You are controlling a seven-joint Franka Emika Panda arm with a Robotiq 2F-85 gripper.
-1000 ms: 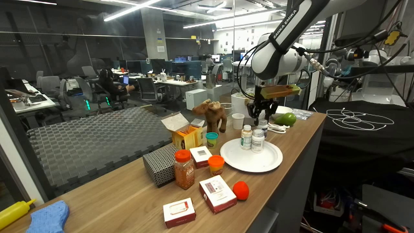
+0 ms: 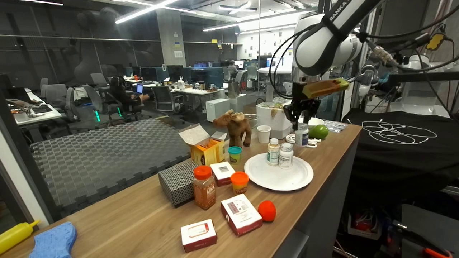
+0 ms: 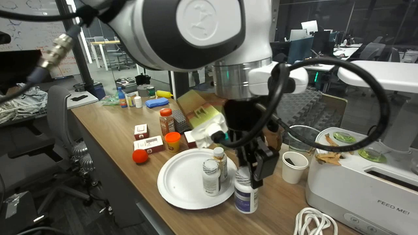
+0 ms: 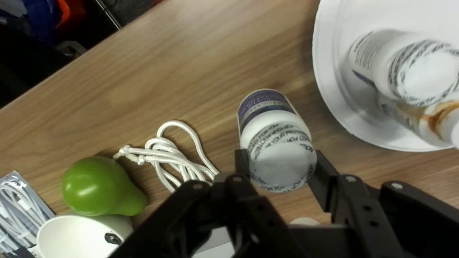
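My gripper is shut on a white bottle with a purple label (image 4: pixel 269 114), gripped near its cap. In exterior view 2 the same bottle (image 3: pixel 246 199) is upright, just beyond the rim of the white plate (image 3: pixel 172 186); whether its base clears the table is hard to tell there. In exterior view 1 the held bottle (image 2: pixel 302 137) appears raised, behind the plate. Two more bottles stand together on the plate: a white one (image 2: pixel 285 157) and one with a green and tan label (image 2: pixel 273 153).
Near the held bottle lie a white cord (image 4: pixel 172 157), a green pear (image 4: pixel 96 187) and a white bowl (image 4: pixel 77 240). A paper cup (image 3: pixel 294 166) and a white appliance (image 3: pixel 352 180) stand close by. Boxes, tubs and a red ball (image 2: pixel 267 210) occupy the table's other side.
The arm and gripper have risen and shifted right in exterior view 1, carrying the purple-labelled bottle away from the plate. The two bottles on the plate have stayed put.
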